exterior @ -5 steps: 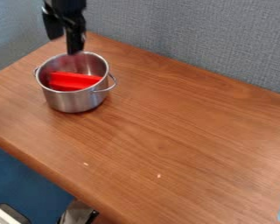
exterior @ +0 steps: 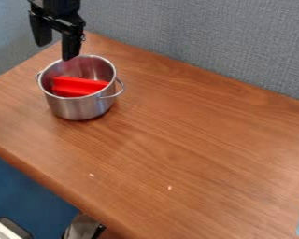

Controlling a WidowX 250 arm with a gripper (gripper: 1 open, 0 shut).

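Observation:
A steel pot (exterior: pixel 79 106) with two side handles stands near the left edge of the wooden table. A long red object (exterior: pixel 78 85) lies inside it. My black gripper (exterior: pixel 57 47) is above the pot's back left, at the top left of the view, open, with nothing visible between its fingers.
The wooden table (exterior: pixel 190 140) is clear to the right of the pot. A grey padded wall runs along the back. At the bottom left, below the table's edge, are a blue floor and some partly visible items.
My gripper has moved to the left over the last second. The pot and the red object have not visibly moved.

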